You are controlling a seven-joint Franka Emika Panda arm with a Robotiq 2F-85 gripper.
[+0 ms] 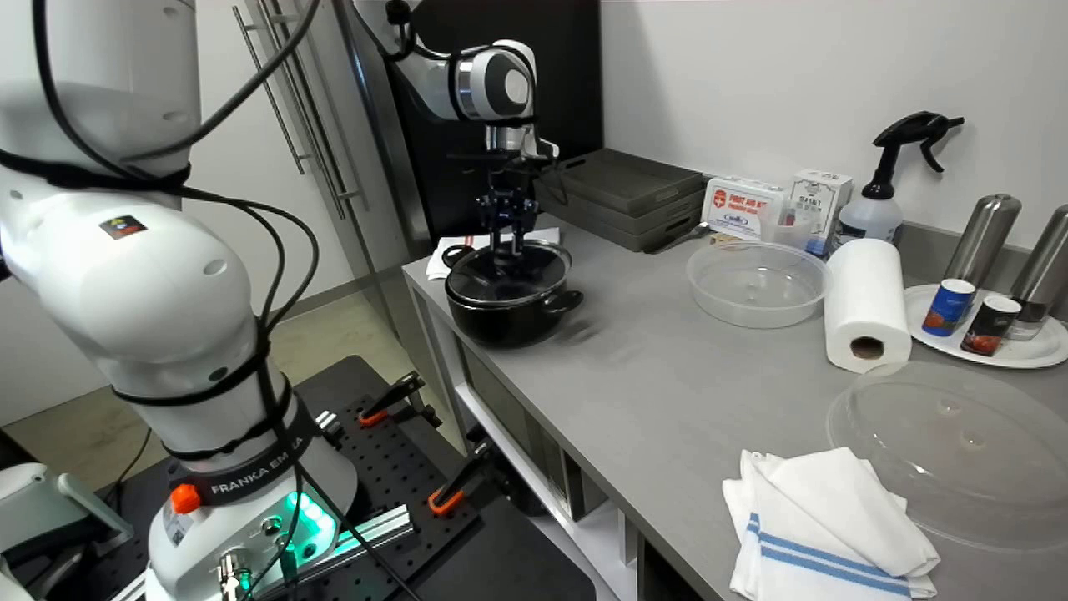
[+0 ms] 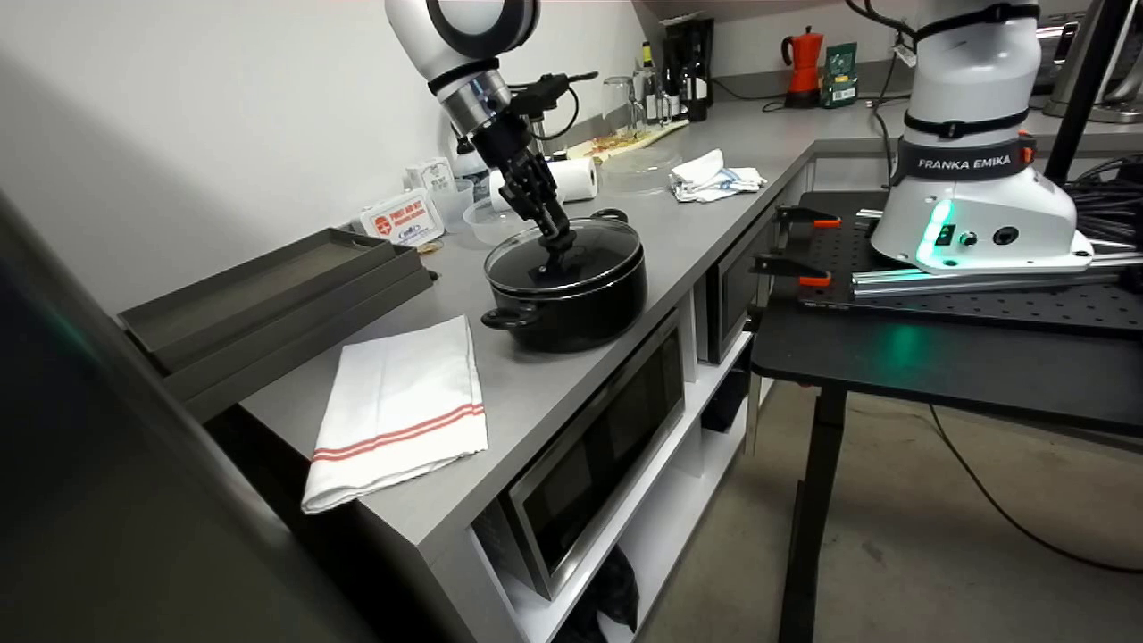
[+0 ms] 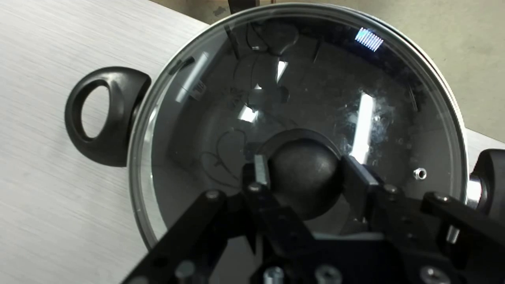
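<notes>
A black pot [image 1: 506, 325] with two side handles stands on the counter near its front edge. On its top rests a dark glass lid [image 2: 616, 237] with a metal rim, seated on or very close to the pot's rim. In the wrist view the lid's round black knob [image 3: 303, 172] is between the two fingers of my gripper, which is shut on it. From above, one pot handle [image 3: 106, 116] shows at the left and the other is partly cut off at the right. The pot's inside is too dark to make out.
A white towel with red stripes [image 2: 402, 402] lies beside the pot. Grey trays [image 1: 621, 195] are stacked by the wall. A clear bowl [image 1: 756, 285], a paper roll [image 1: 866, 305] and a blue-striped towel [image 1: 826, 526] occupy the counter farther right. Bare counter lies between.
</notes>
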